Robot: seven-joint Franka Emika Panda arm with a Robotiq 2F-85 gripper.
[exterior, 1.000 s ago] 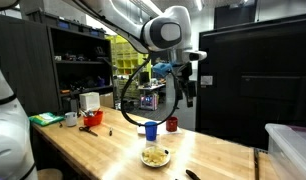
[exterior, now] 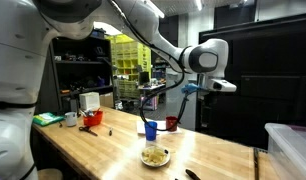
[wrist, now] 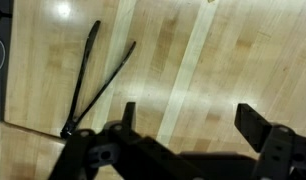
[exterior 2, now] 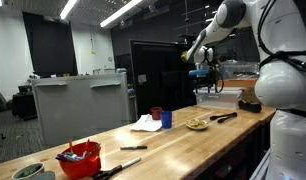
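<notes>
High over the right part of the wooden table hangs my gripper (exterior: pixel 202 122), clear of everything below it. In the wrist view the black fingers of the gripper stand wide apart, with only bare tabletop between them. Left of them lies a dark, thin V-shaped utensil (wrist: pixel 81 90), perhaps tongs. A plate of yellowish food (exterior: pixel 154 154) rests near the table's middle. Behind it stand a blue cup (exterior: pixel 151 131) and a red mug (exterior: pixel 172 123), close to a white cloth or paper (exterior 2: pixel 146 123).
A red basket (exterior 2: pixel 80 158) holding utensils and a dark-handled tool (exterior 2: pixel 117 168) occupy one end of the table. At the opposite end stands a translucent tub (exterior: pixel 294 147). A dark object (exterior: pixel 192 175) lies near the front edge; bare wood shows around the plate.
In exterior view 1 the arm's head has swung to the right and come somewhat lower, reaching farther out. The plate, cup and mug stand where they were.
</notes>
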